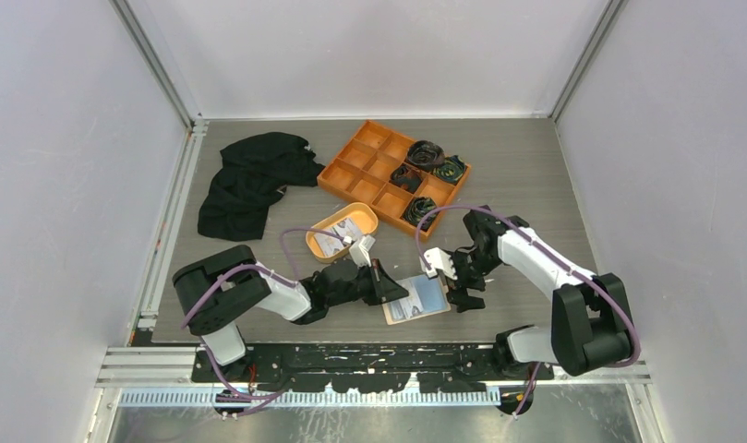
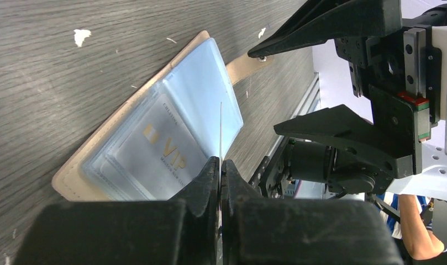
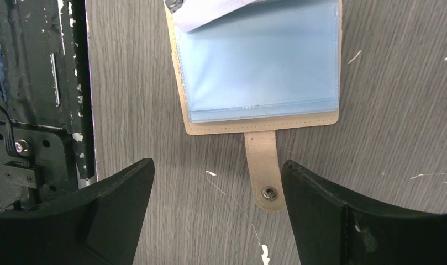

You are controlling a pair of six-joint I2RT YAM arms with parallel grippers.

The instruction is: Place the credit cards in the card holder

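The card holder (image 1: 415, 300) lies flat on the table, a tan case with pale blue sleeves (image 2: 196, 83) and a snap strap (image 3: 262, 160); cards, one lettered "VIP" (image 2: 160, 149), lie within it. My left gripper is shut over the holder's left part; a thin pale line shows at its fingertips, unclear what. My right gripper stands open above the strap end, a finger either side of the strap, holding nothing.
A yellow tray (image 1: 316, 244) with more cards sits behind the left arm. An orange compartment organiser (image 1: 360, 157) with coiled cables and a black cloth (image 1: 249, 185) lie at the back.
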